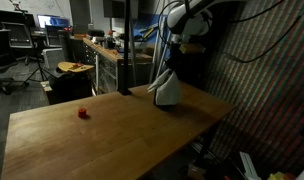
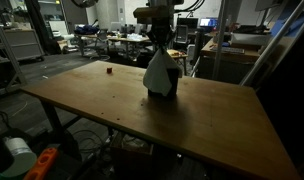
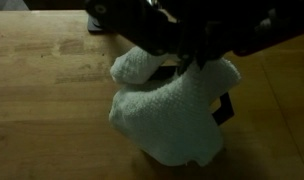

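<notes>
A white cloth (image 1: 167, 90) hangs bunched from my gripper (image 1: 170, 68), which is shut on its upper part. Below and around it stands a black open-looking container (image 2: 172, 86) on the wooden table, and the cloth (image 2: 156, 74) drapes down in front of that container. In the wrist view the cloth (image 3: 167, 122) spreads across the container's dark rim (image 3: 224, 109) and hides most of the opening. How much of the cloth is inside, if any, I cannot tell. The fingertips are dark and partly buried in the cloth.
A small red object (image 1: 82, 113) sits on the far left part of the wooden table (image 1: 102, 145). Much of the tabletop is bare. A dark upright post (image 1: 125, 50) rises behind the table's back edge.
</notes>
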